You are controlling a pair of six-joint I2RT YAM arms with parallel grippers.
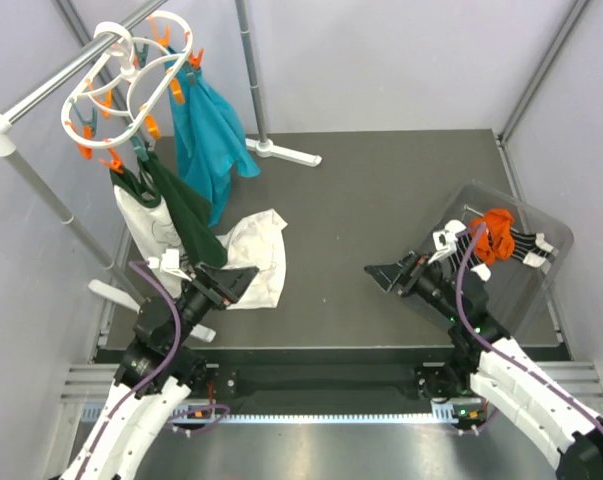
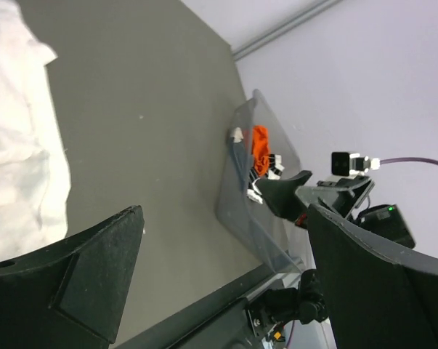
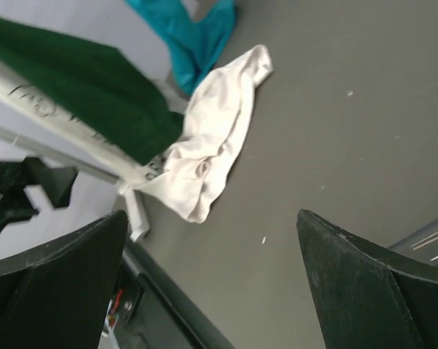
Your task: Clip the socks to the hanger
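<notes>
The white hanger (image 1: 131, 75) hangs from the rail at the upper left, with several orange and teal clips. From it hang a teal cloth (image 1: 203, 130), a dark green cloth (image 1: 186, 215) and a white cloth (image 1: 146, 222). The white cloth's lower part (image 1: 261, 262) lies crumpled on the table beneath. Just in front of it, my left gripper (image 1: 233, 285) is open and empty. An orange bundle (image 1: 494, 236) and black-and-white striped pieces (image 1: 529, 248) lie in the bin; whether these are socks I cannot tell. My right gripper (image 1: 381, 275) stands open and empty, left of the bin.
The clear grey bin (image 1: 559, 228) occupies the table's right side, with the right arm across its near-left part. A metal rail (image 1: 61, 75) on stand legs (image 1: 281, 152) frames the left side. The mid-table (image 1: 331, 220) is bare.
</notes>
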